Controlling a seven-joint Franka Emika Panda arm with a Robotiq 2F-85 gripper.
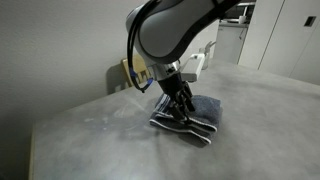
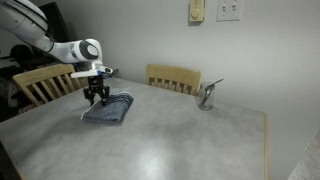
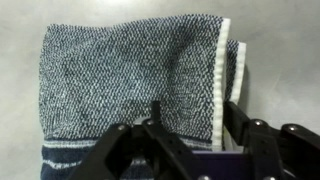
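Observation:
A dark blue-grey towel with white edging and stripes lies folded on the grey table, its layered edges toward the right in the wrist view. In exterior view 1 the towel spreads around and below my gripper. The gripper is open, its two black fingers apart over the towel. One finger sits over the cloth, the other at the white-edged side. Exterior view 2 has the gripper low at the towel. Whether the fingertips touch the cloth is hard to tell.
Bare table extends widely to the right of the towel. A glass jar with a utensil in it stands farther off. Wooden chairs are at the table's edges.

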